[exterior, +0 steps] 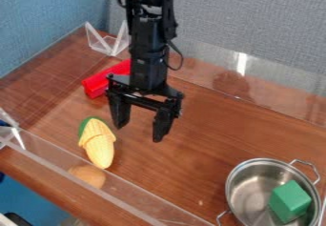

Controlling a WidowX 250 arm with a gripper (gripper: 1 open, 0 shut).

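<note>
My black gripper (139,121) stands open over the middle-left of the wooden table, with nothing visible between its fingers. Below and left of it lies a yellow toy corn (99,148) with a green top. A red object (99,80) lies partly hidden behind the arm. At the lower right, a steel pot (243,185) with two handles holds a green block (289,202).
A brown oval object (88,175) lies just in front of the corn. A clear plastic bracket (105,41) stands at the back left. Clear barriers edge the table at front and back. The table's centre right (211,125) is clear.
</note>
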